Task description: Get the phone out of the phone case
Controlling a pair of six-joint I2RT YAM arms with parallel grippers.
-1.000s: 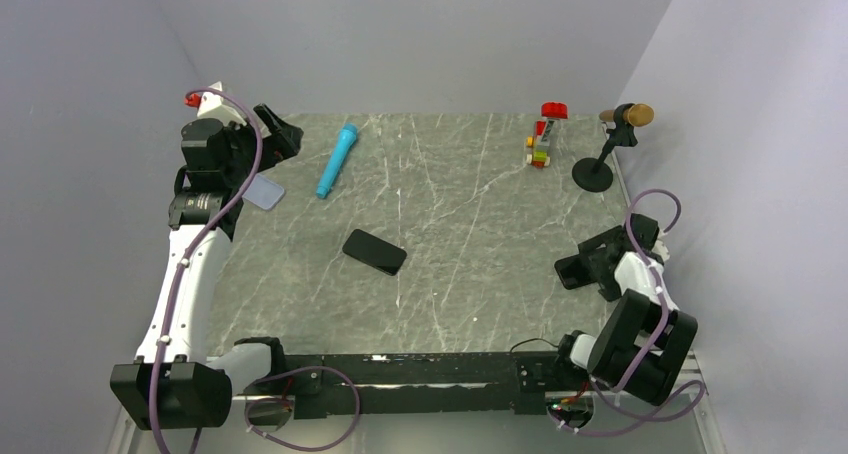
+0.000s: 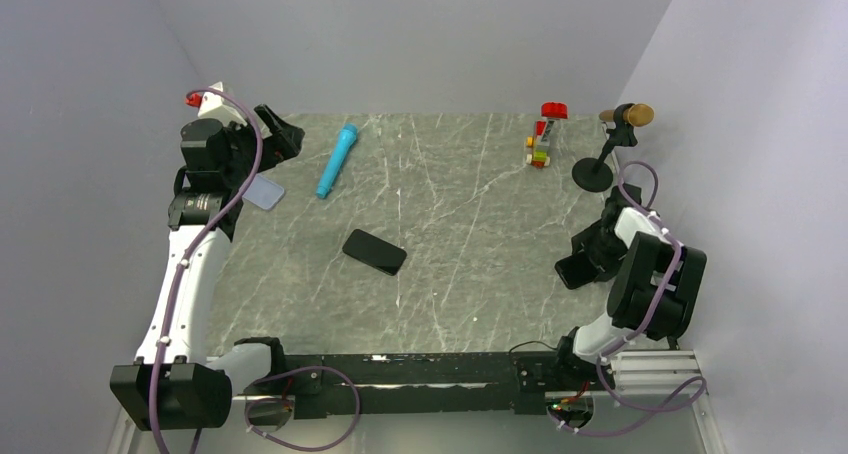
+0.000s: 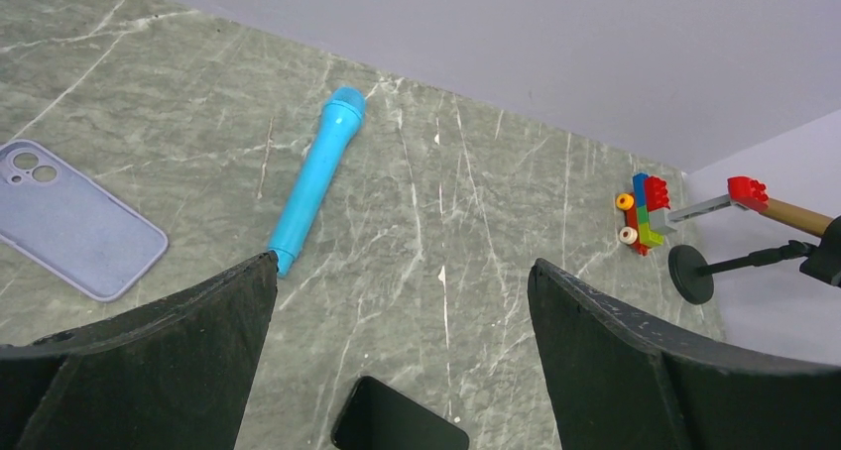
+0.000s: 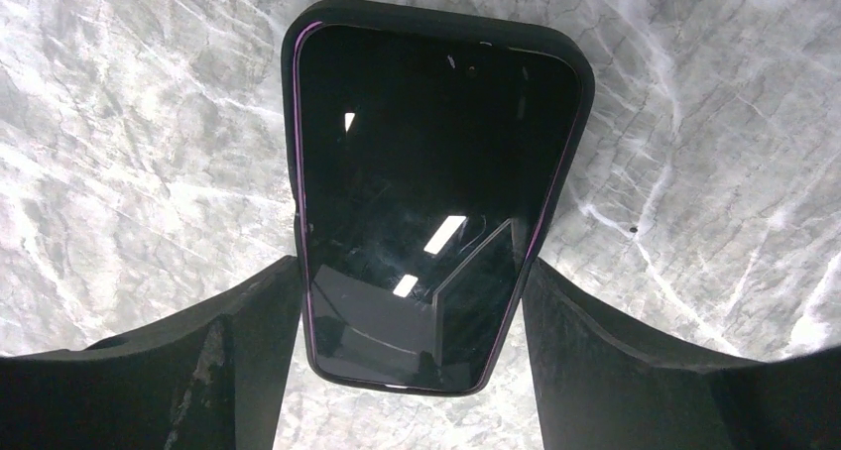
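Note:
A black phone in a dark case (image 4: 417,192) lies screen up at the table's right edge, my right gripper over it with a finger along each long side; in the top view it is partly hidden by that gripper. Whether the fingers press on it I cannot tell. A second black phone (image 2: 374,251) lies at the middle left. My left gripper hangs open above the left back, holding nothing. Below it, a lilac phone case (image 3: 79,222) lies on the table.
A blue toy microphone (image 2: 336,161) lies at the back left. Toy bricks (image 2: 540,149) and a black stand (image 2: 592,174) are at the back right. The grey marble table (image 2: 480,234) is clear in the middle. Walls border both sides.
My right arm and gripper have shifted a little leftward over the phone at the right, with the arm's rear rising in the top view. The left arm has not moved.

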